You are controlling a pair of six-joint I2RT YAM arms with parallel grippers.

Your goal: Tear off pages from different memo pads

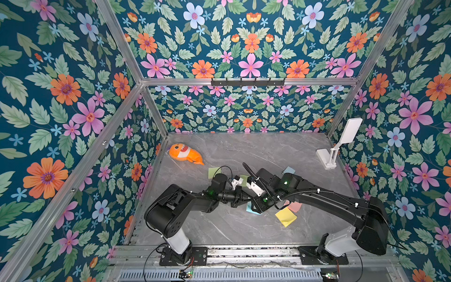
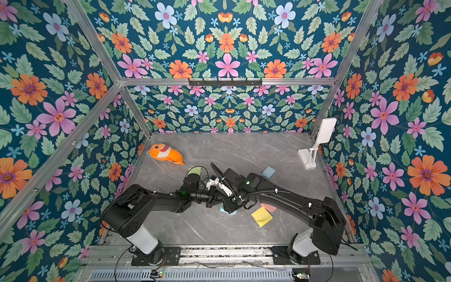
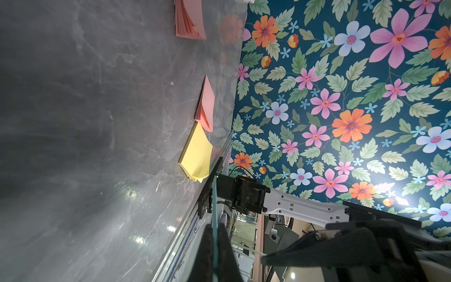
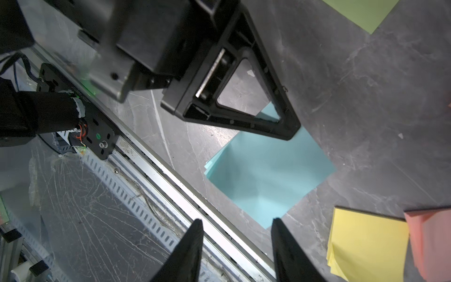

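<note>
My left gripper is shut on thin light-blue memo paper [image 3: 215, 206], seen edge-on in the left wrist view. From the right wrist view, the blue paper [image 4: 277, 174] spreads flat below a left finger [image 4: 256, 126]; layered edges show at its left corner. My right gripper stands open beside the blue paper, nothing between its fingertips. A yellow memo pad [image 4: 368, 239] and a pink memo pad [image 4: 434, 244] lie close together on the table. Part of a green memo sheet [image 4: 368, 11] shows at the top of that view.
Further back lies another blue memo piece [image 2: 268, 172]. An orange plush toy [image 1: 184, 153] rests at the back left, and a white lamp [image 1: 331, 152] stands at the back right. Both arms meet closely mid-table; the front-left table is clear.
</note>
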